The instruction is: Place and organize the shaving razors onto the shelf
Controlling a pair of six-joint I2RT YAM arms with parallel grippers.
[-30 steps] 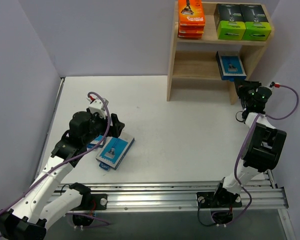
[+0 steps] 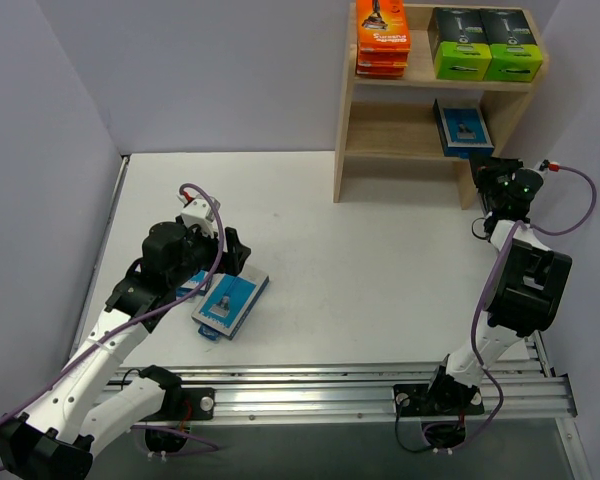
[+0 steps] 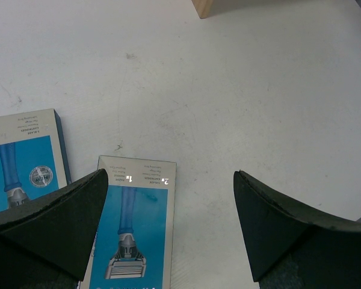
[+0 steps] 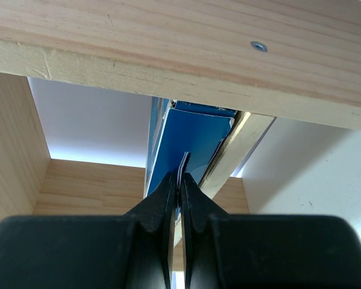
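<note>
A blue razor box [image 2: 464, 125] stands at the right end of the lower shelf level. In the right wrist view, my right gripper is shut on a thin flap of this blue box [image 4: 191, 135], whose upper part is hidden by a wooden board. Two more blue razor boxes lie on the table under my left hand: one box [image 3: 27, 162] at the left, the other box [image 3: 132, 241] lower and more central. Above them my left gripper hangs open, nothing between its fingers.
On the upper shelf level [image 2: 420, 75] are orange boxes [image 2: 383, 30] at left and two black-and-green boxes [image 2: 460, 45] at right. The lower level is bare left of the blue box. Much of the white table [image 2: 350, 270] is free.
My right gripper and the shelf's blue box have shifted slightly toward the back; the board now hides the lettering on the box. My left arm has shifted slightly; its gripper remains open.
</note>
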